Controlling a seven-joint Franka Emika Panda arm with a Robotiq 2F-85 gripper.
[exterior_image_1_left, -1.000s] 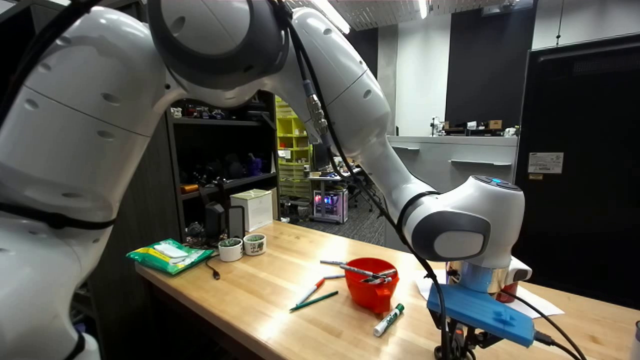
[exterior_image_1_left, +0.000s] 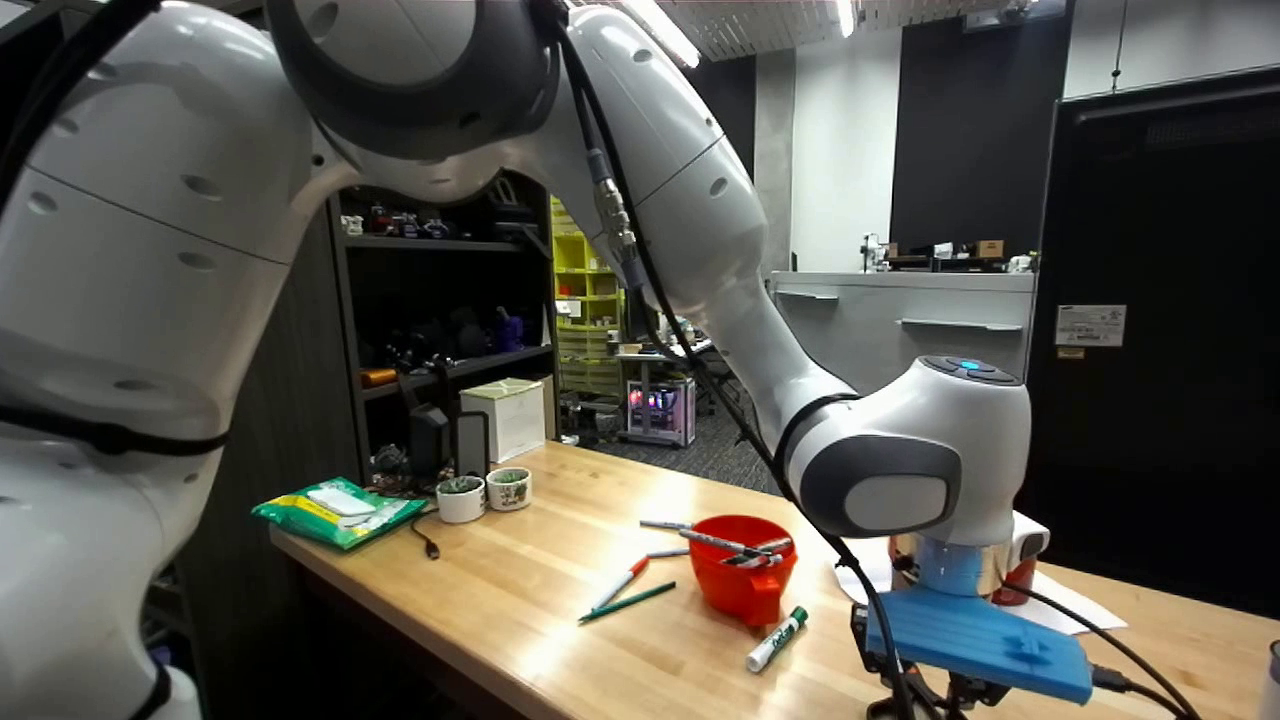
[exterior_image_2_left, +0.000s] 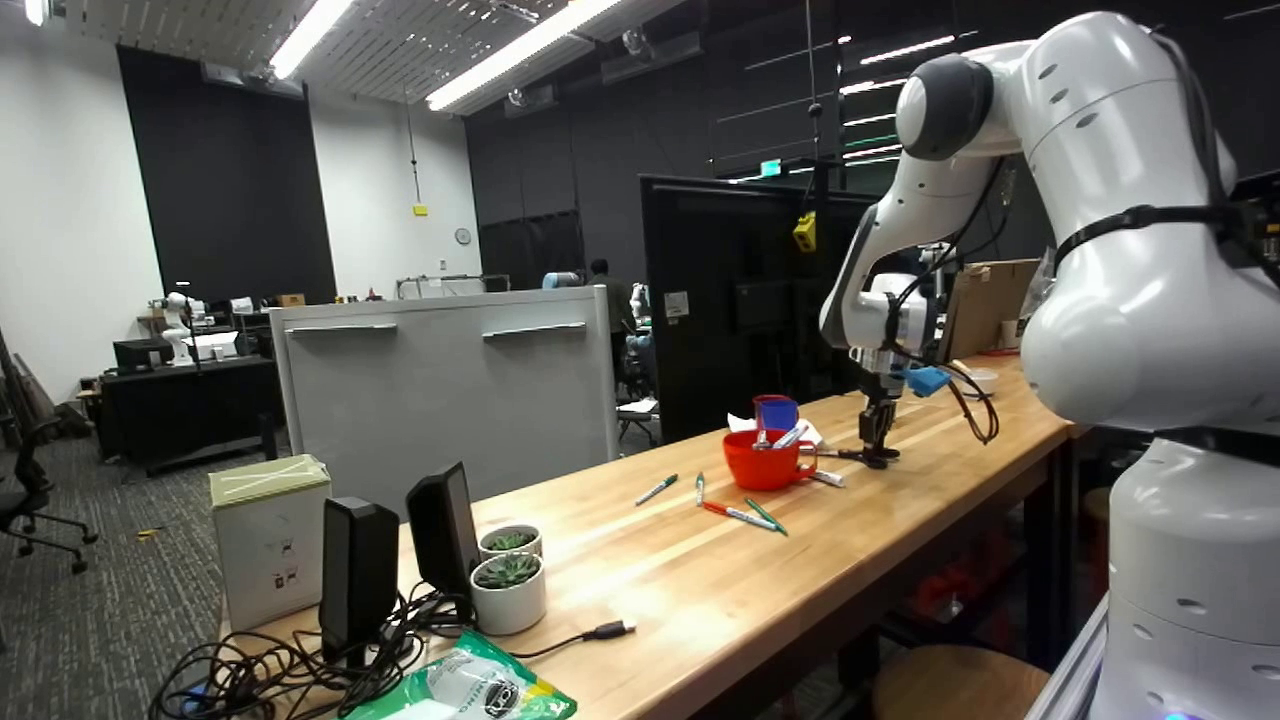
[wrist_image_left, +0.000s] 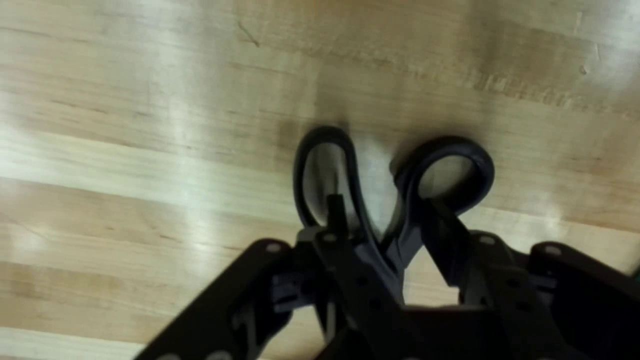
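Black-handled scissors (wrist_image_left: 450, 144) lie on the wooden table, their two loops spread apart in the wrist view. My gripper is low over them with its fingers part open. One finger overlaps the left loop, the other the edge of the right loop, and the handle junction shows between them. Whether either finger touches the handles, I cannot tell. In the second exterior view, the gripper (exterior_image_2_left: 879, 446) is down near the tabletop beside a red mug (exterior_image_2_left: 768, 462) holding pens. My own fingers cover the blades in the wrist view.
Several markers lie around the mug, among them a green-capped one (exterior_image_1_left: 777, 640). White paper (exterior_image_1_left: 1068, 596) lies behind the wrist, with a blue-and-red cup (exterior_image_2_left: 777, 413) near it. Potted succulents (exterior_image_1_left: 509, 488) and a green bag (exterior_image_1_left: 342, 512) occupy the table's far end.
Over the last second, the wrist has moved slightly left and down in the first exterior view, and the blue mount has tilted and shifted right. The mug and markers have not moved.
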